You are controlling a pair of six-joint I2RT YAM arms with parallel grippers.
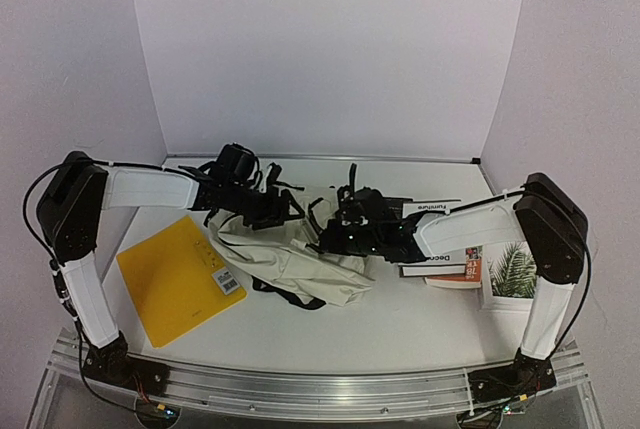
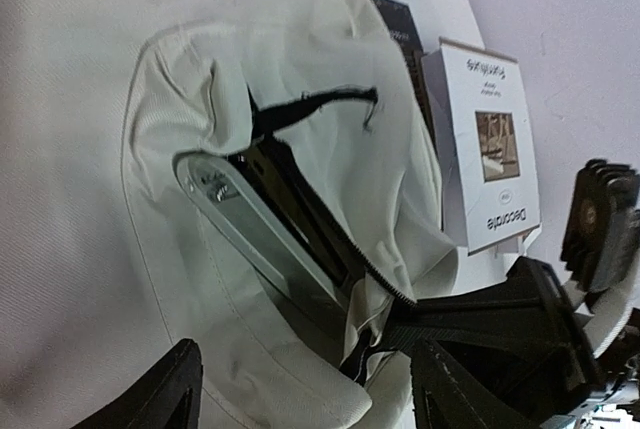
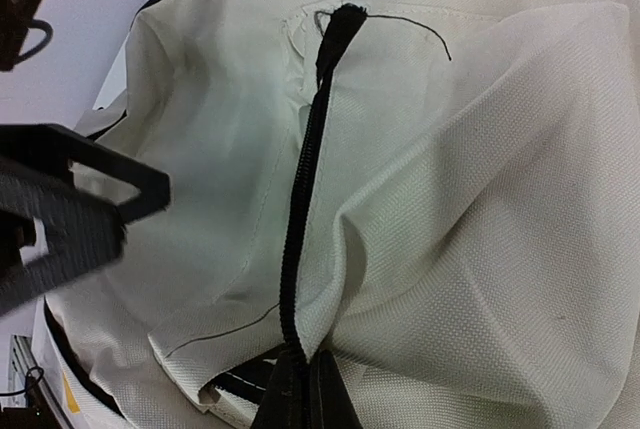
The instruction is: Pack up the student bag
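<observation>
The off-white cloth bag lies mid-table between the arms, its zipped mouth gaping in the left wrist view. Inside, a grey flat thing with a rounded corner stands beside something dark. My left gripper hangs over the mouth, its fingers wide apart with only bag cloth visible below the gap. My right gripper is shut on the bag's edge along the black zipper; the left wrist view also shows its fingertips at that edge. How deep the pinch goes is hidden.
A yellow folder lies left of the bag. On the right are the Decorate book, an orange-covered book partly under it, and a plant picture. The table's front strip is clear.
</observation>
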